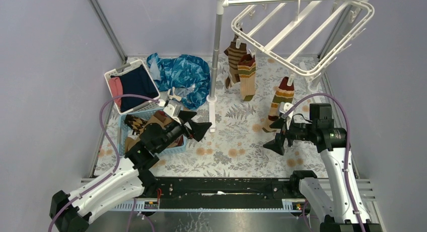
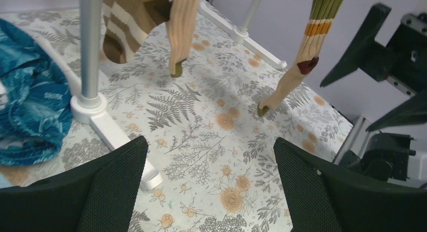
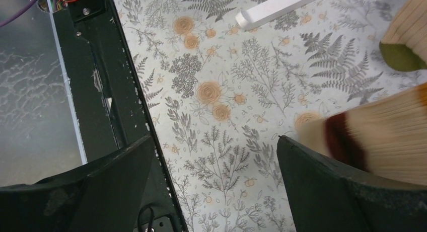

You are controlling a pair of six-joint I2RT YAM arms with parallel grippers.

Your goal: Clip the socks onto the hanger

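Note:
From the white hanger [image 1: 276,38] hang three striped socks. A brown-striped sock [image 1: 235,62] and a green-and-tan sock [image 1: 247,77] are close together at its left. The third sock [image 1: 282,98] hangs from a clip near the front, its toe partly behind my right gripper [image 1: 272,136]. In the right wrist view that sock [image 3: 398,134] is blurred and lies beside one finger, outside the fingers. My right gripper is open and empty. Over the edge of the blue basket, my left gripper [image 1: 201,123] is also open; only patterned table shows between its fingers in the left wrist view.
The blue basket [image 1: 174,150] holds more socks, partly under the left arm. Behind it are a white basket [image 1: 112,93] with dark cloth and a blue plastic bag [image 1: 182,76]. A rack post [image 1: 214,66] stands mid-table; the front-middle tabletop [image 1: 236,156] is clear.

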